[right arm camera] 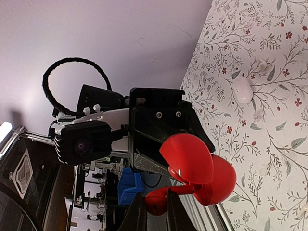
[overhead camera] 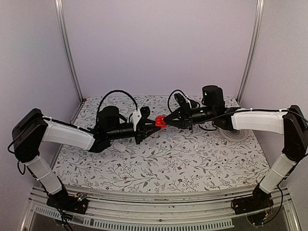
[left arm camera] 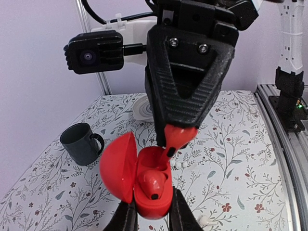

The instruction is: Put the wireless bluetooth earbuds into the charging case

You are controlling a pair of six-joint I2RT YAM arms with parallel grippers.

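The red charging case [left arm camera: 153,202] hangs in mid-air with its lid [left arm camera: 118,166] open, my left gripper [overhead camera: 155,125] shut on it from below in the left wrist view. One red earbud [left arm camera: 151,183] lies in the case. My right gripper [overhead camera: 166,120] is shut on the other red earbud [left arm camera: 178,137], whose stem points down into the case opening, touching or very close to it. In the right wrist view that earbud [right arm camera: 156,202] sits between the fingertips, its stem reaching to the case.
A dark mug [left arm camera: 82,144] and a white round dish [overhead camera: 233,135] stand on the floral table [overhead camera: 163,168]. A small white object [overhead camera: 119,147] and several small white pieces lie on it. The front of the table is clear.
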